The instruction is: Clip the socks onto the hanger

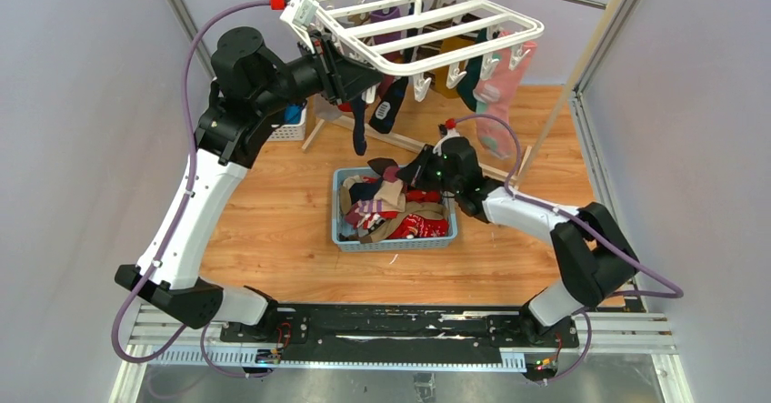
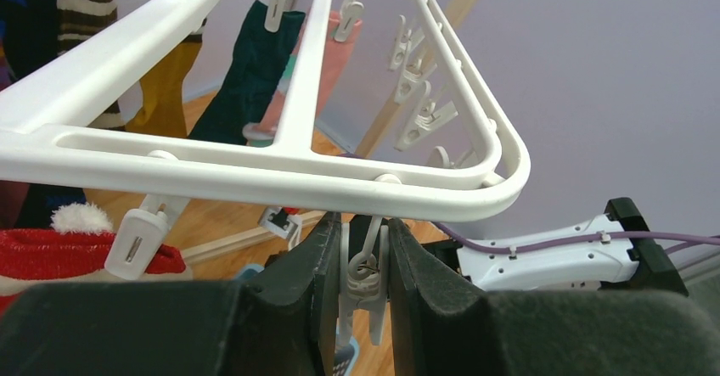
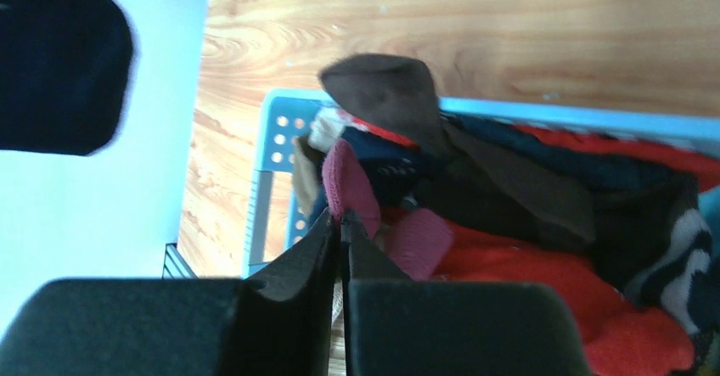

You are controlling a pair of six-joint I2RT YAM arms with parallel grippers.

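Note:
Overhead hangs the white hanger (image 1: 473,5), with several socks hanging from its clips. My left gripper (image 1: 371,80) is at its front edge, shut on a white clip (image 2: 363,281), whose two prongs show between the fingers in the left wrist view. No sock shows in that clip. Below, the blue basket (image 1: 393,246) is full of mixed socks. Over its back part is my right gripper, shut, with a fold of a mauve sock (image 3: 348,181) pinched at its tips. More mauve cloth lies below, on the red and dark socks.
A pink sock (image 1: 505,94) hangs at the hanger's right, and a dark navy sock (image 1: 359,128) hangs below my left gripper. Several empty clips (image 2: 429,124) line the front edge. A white basket (image 1: 289,132) stands behind on the left. The floor in front is clear.

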